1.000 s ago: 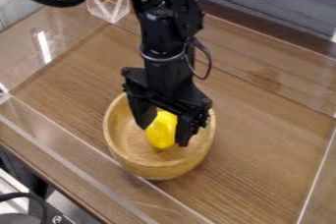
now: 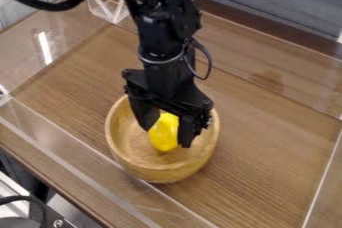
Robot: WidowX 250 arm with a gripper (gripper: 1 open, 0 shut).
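Observation:
A light wooden bowl point(image 2: 140, 158) sits on the wooden table, holding a yellow object point(image 2: 164, 132). My black gripper point(image 2: 163, 122) is lowered into the bowl from above, its fingers around or just over the yellow object. Whether they touch it or are closed on it, I cannot tell.
The wooden tabletop point(image 2: 261, 152) is clear to the right and behind. A clear plastic item point(image 2: 107, 7) stands at the back left. The table's front edge runs along the lower left, with a black cable beyond it.
The arm and gripper have shifted only slightly; the bowl and yellow object look unmoved.

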